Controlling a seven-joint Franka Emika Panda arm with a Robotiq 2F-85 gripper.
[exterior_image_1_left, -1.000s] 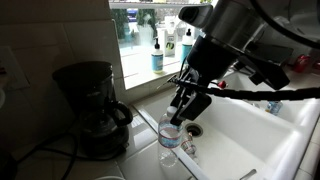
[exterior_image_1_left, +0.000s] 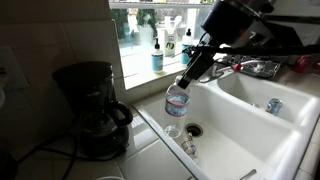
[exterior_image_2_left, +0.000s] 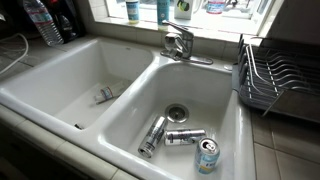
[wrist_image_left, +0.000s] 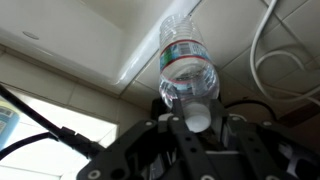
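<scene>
A clear plastic water bottle (exterior_image_1_left: 176, 103) with a blue, white and red label hangs upright below my gripper (exterior_image_1_left: 184, 82), near the left edge of the sink. In the wrist view the gripper is shut around the top end of the bottle (wrist_image_left: 186, 68), with the white cap (wrist_image_left: 197, 118) toward the camera. The fingers are dark and partly lost in shadow. In exterior view 2 a bottle with a reddish label (exterior_image_2_left: 42, 22) shows at the far left; whether it is the held one is unclear.
The white double sink (exterior_image_2_left: 75, 122) holds a clear cup (exterior_image_2_left: 103, 95) in the left basin and several cans (exterior_image_2_left: 207, 155) in the right. A black coffee maker (exterior_image_1_left: 95, 110) stands left of the bottle. Soap bottles (exterior_image_1_left: 157, 57) line the sill; a dish rack (exterior_image_2_left: 275, 75) sits on the right.
About a second ago the bottle stood lower, by the counter beside the sink. Now the arm and bottle are higher and slightly to the right in exterior view 1.
</scene>
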